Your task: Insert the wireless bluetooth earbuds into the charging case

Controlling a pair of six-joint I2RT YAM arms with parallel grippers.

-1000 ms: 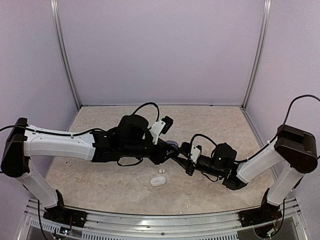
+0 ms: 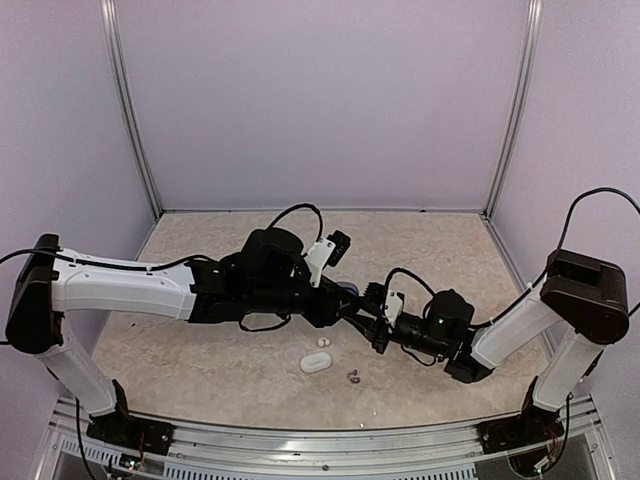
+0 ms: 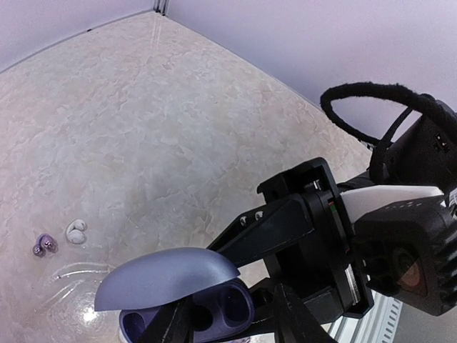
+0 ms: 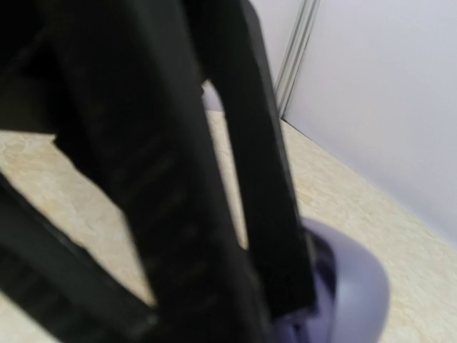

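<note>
My right gripper [image 2: 352, 317] is shut on the purple charging case [image 3: 168, 279], held above the table with its lid raised. In the left wrist view, an empty-looking socket [image 3: 236, 306] shows on the case's right side. My left gripper is at the case's open front, its dark fingertips [image 3: 290, 318] apart and no earbud visible between them. Small purple earbuds [image 2: 353, 376] lie on the table below the grippers. Another small purple pair [image 3: 45, 245] rests beside white earbuds [image 3: 76, 231]. In the right wrist view the case [image 4: 360, 286] is mostly covered by dark fingers.
A white case [image 2: 316, 362] lies shut on the table, in front of the left arm, with white earbuds [image 2: 323, 342] just behind it. The left forearm covers part of the table. The back and front right of the table [image 2: 460, 400] are clear.
Purple earbuds now lie on the table to the right of the white case, where the surface was bare before. My left gripper has shifted slightly to the right. The right arm has barely moved.
</note>
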